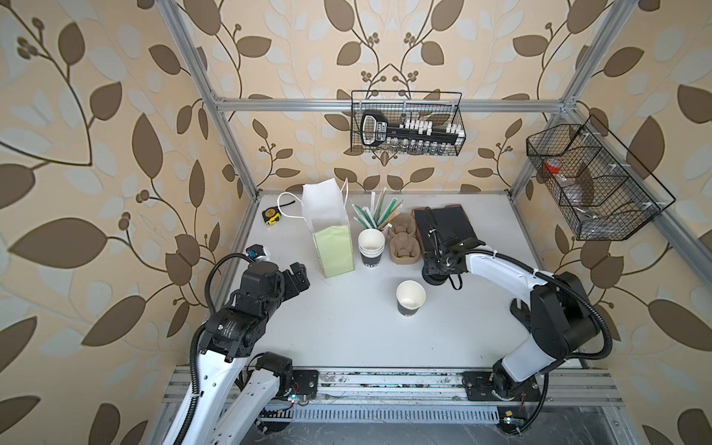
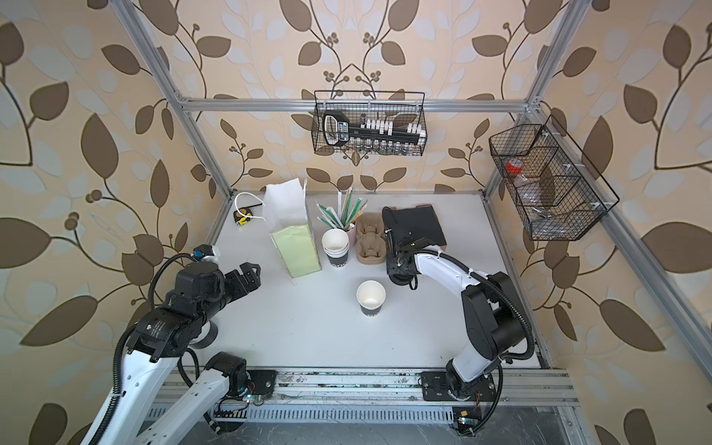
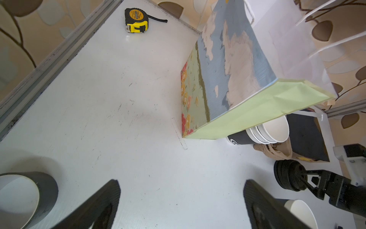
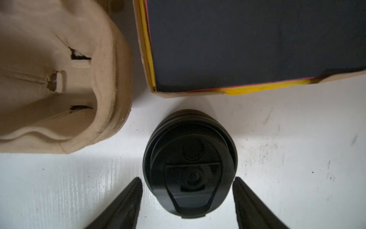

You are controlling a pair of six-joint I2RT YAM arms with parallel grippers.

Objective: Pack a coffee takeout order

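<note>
A stack of black lids [image 4: 192,168] lies on the table beside the cardboard cup carrier [image 4: 114,95]. My right gripper is open, its fingertips either side of the top lid. My left gripper stands open above the left of the table, empty. An empty cup [image 1: 410,298] stands front centre. Stacked cups [image 1: 371,248] stand behind it, between a paper bag [image 1: 333,252] and the carrier. Stirrers or straws [image 2: 341,211] stand at the back.
A black box [image 4: 255,42] lies behind the lids. A tape measure [image 3: 136,21] is at the back left. Wire baskets [image 1: 408,126] hang on the walls. The front of the table is mostly clear.
</note>
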